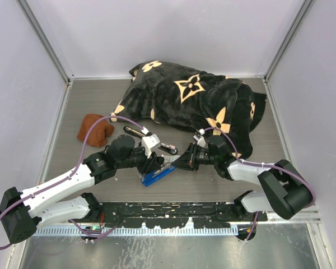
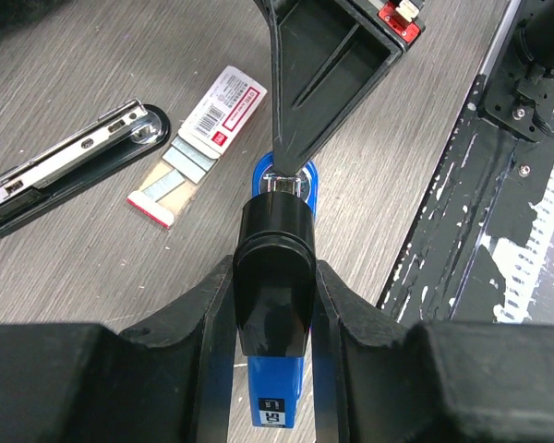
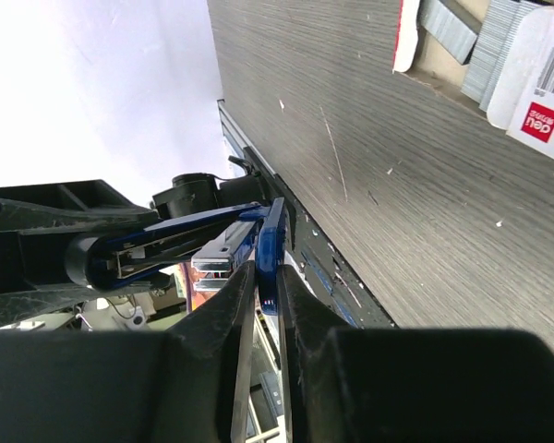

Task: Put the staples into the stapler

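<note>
Both my grippers hold the blue stapler (image 1: 158, 176) near the table's front edge, its metal channel partly showing. My left gripper is shut on the stapler's black part, which covers much of the blue body (image 2: 273, 392) in the left wrist view. At the stapler's other end, my right gripper is shut, with a blue end piece (image 3: 270, 254) of the stapler between its fingertips. Metal parts (image 3: 223, 247) show just behind that piece. Whether staples sit in the channel is hidden. An open staple box (image 2: 226, 109) lies beside the stapler, with grey staple strips (image 2: 186, 159) in it.
A second stapler (image 2: 69, 166), black and silver, lies beyond the staple box. A dark patterned blanket (image 1: 185, 95) fills the back, and a brown cloth (image 1: 95, 130) lies at the left. Bare table (image 1: 207, 188) shows at the front right.
</note>
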